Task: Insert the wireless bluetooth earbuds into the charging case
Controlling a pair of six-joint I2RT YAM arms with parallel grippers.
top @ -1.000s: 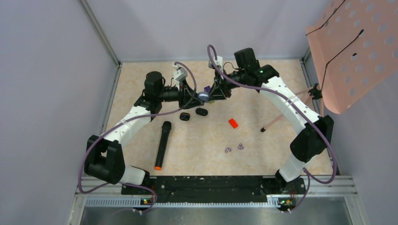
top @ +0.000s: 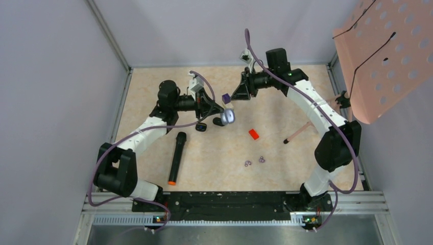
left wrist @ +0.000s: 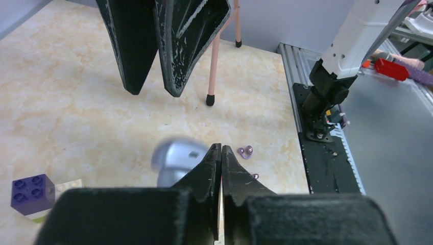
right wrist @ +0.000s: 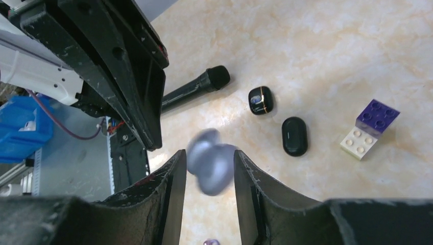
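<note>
The pale purple charging case (top: 227, 116) is in the air below the two grippers, blurred in both wrist views. It looks flipped open, though the blur hides its detail. My left gripper is shut, its fingertips together and nothing between them. My right gripper has a clear gap between its fingers; the blurred case (right wrist: 217, 171) shows beyond that gap, touching neither finger as far as I can see. On the table's front half lie two small purple pieces, apparently the earbuds, close together.
Two black rounded objects (right wrist: 261, 100) (right wrist: 294, 136) and a black microphone (top: 177, 158) lie to the left. A purple block (right wrist: 378, 115) joined to a white one (right wrist: 358, 142) sits near the back. A red block (top: 254, 134) is mid-table. The front right is mostly bare.
Earlier the case was between both grippers. Now my right gripper has drawn back and up to the right, and the case is free of both, lower in the top view. The left arm has barely moved.
</note>
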